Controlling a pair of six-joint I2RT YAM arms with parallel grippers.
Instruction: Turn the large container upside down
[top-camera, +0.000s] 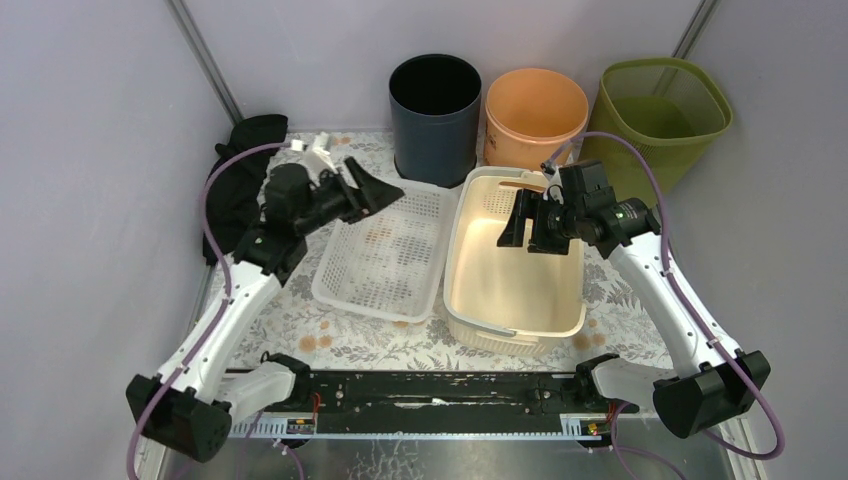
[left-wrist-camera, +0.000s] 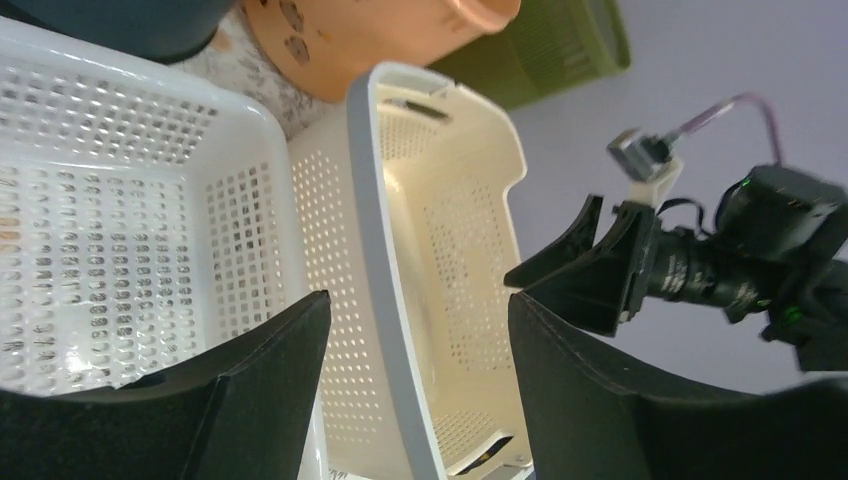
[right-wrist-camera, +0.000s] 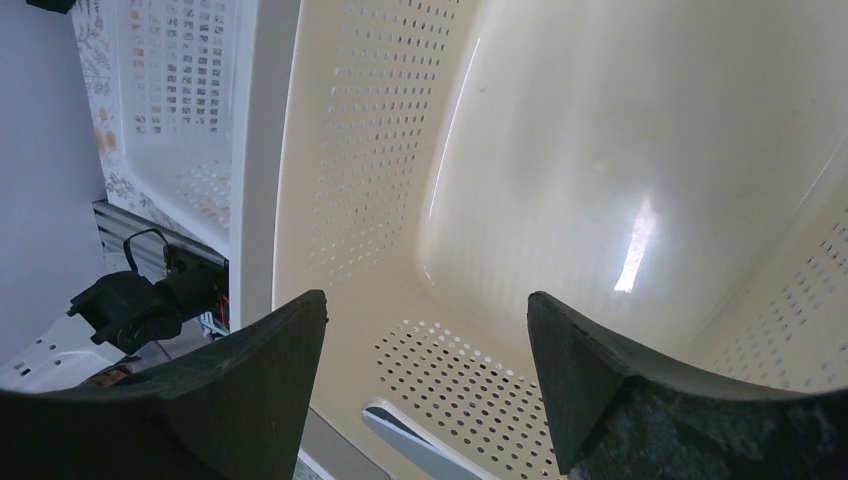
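A deep cream container stands with its opening up at right of centre. Against its left side lies a white perforated basket, also opening upward; its inside shows in the left wrist view. My left gripper is open above the white basket's back part, nothing between its fingers. Over the cream container's interior hangs my right gripper, open and empty. In the right wrist view its fingers frame the container's smooth floor and perforated walls.
A dark bin, an orange bin and a green basket stand along the back. Black cloth lies at the left wall. Patterned table shows bare in front and at left.
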